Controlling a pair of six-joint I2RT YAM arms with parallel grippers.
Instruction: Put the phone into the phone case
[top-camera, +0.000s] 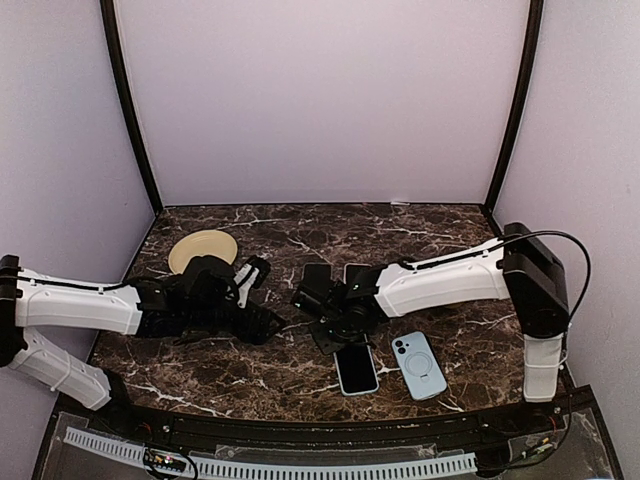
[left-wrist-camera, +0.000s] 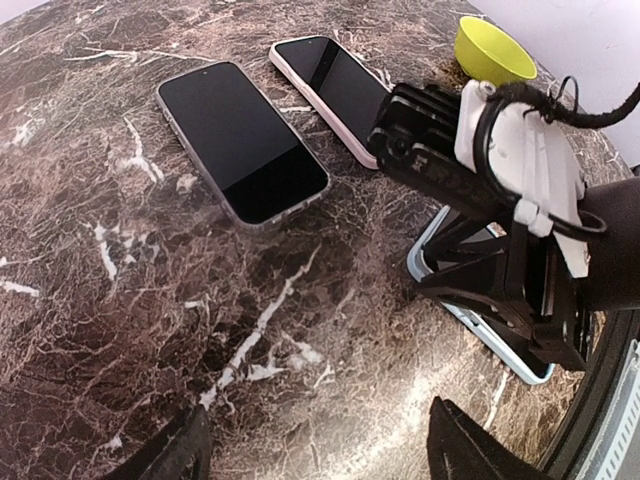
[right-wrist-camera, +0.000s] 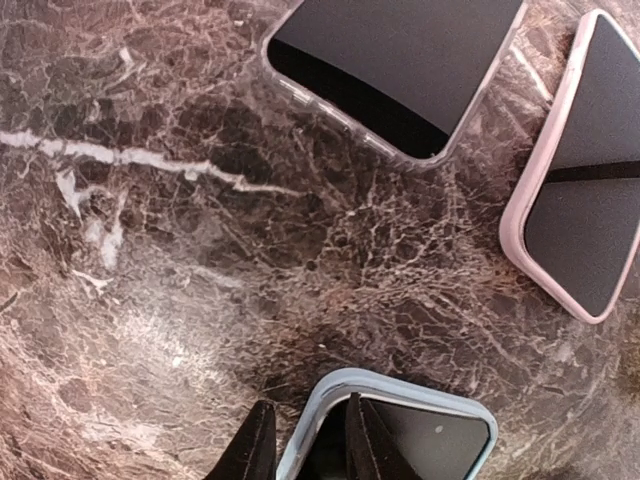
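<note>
A blue-framed phone lies screen up at the front centre; beside it on the right is a light blue phone case with a ring on its back. My right gripper is over the phone's far end; in the right wrist view its fingertips are at that rim, part open, and whether they touch cannot be told. My left gripper stands open to the left, its fingers low in its own view with only table between them.
A black phone and a pink-framed phone lie behind. A yellow bowl sits on the right, beneath my right arm, and a beige plate at the back left. The front left table is clear.
</note>
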